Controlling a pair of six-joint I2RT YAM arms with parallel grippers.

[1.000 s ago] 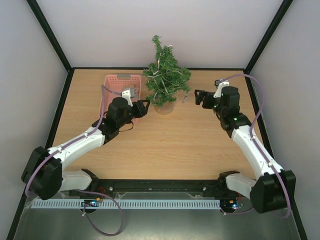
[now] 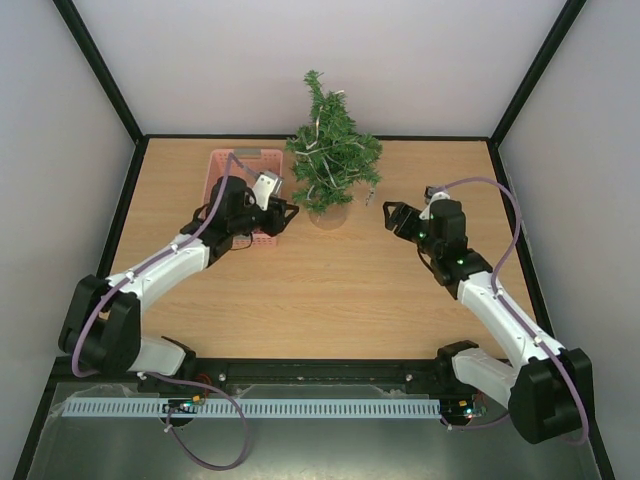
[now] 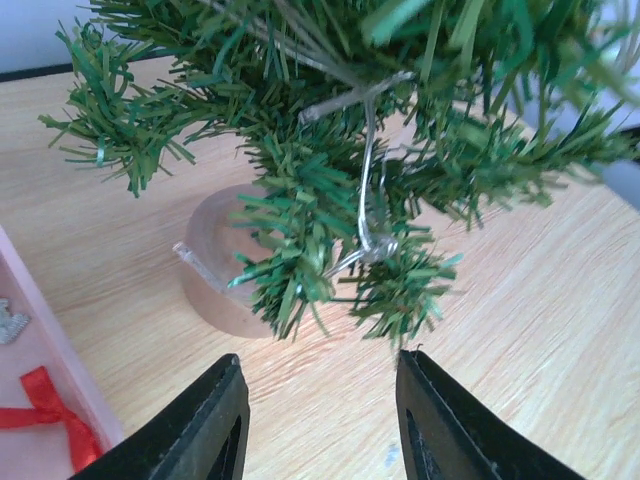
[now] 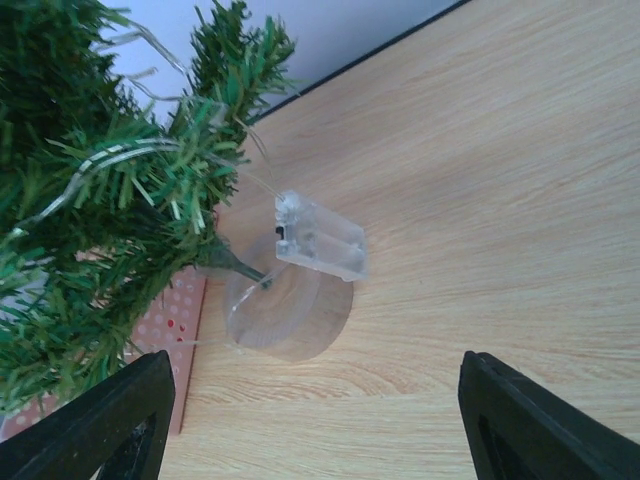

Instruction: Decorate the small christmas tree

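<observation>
The small green tree (image 2: 335,145) stands at the back middle of the table in a clear round base (image 4: 300,310), a wire of lights wound through its branches. A clear battery box (image 4: 325,238) hangs on that wire beside the base. My left gripper is open just left of the tree, its fingers empty below the lower branches. To the right of the tree, my right gripper also stands open, with only bare table between its fingers. Inside the pink basket (image 2: 217,170) lies a red ribbon-like piece (image 3: 55,410).
The basket stands at the back left, partly covered by my left arm; a grey item (image 3: 10,322) lies in it too. Bare wooden table (image 2: 330,300) fills the front and the right side. Walls close in the back and both sides.
The left gripper turned its wrist. My right gripper has dipped slightly toward the front and shifted a little left.
</observation>
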